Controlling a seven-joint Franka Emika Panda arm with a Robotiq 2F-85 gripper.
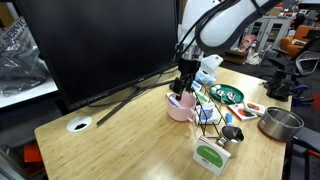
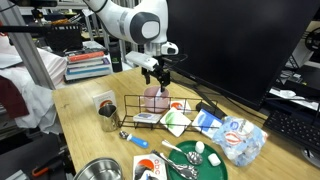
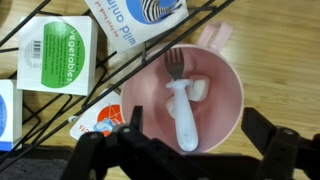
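A pink cup with a handle [image 3: 215, 38] stands on the wooden table. Inside it lies a fork with a dark head and white handle [image 3: 183, 115], beside a few small pale pieces [image 3: 200, 88]. My gripper is open above the cup, its fingers on either side in the wrist view, with nothing held. Exterior view 1 has the gripper [image 1: 187, 80] just over the pink cup [image 1: 180, 108]; in exterior view 2 the cup [image 2: 156, 98] is partly behind black wire.
A black wire rack [image 2: 165, 122] borders the cup, with cards and a vegetables box [image 3: 62, 52] near it. Metal cup [image 2: 108, 118], pot [image 1: 281, 123], green plate [image 1: 227, 94] and plastic bag [image 2: 240, 140] stand around. Exterior view 1's left table is mostly clear.
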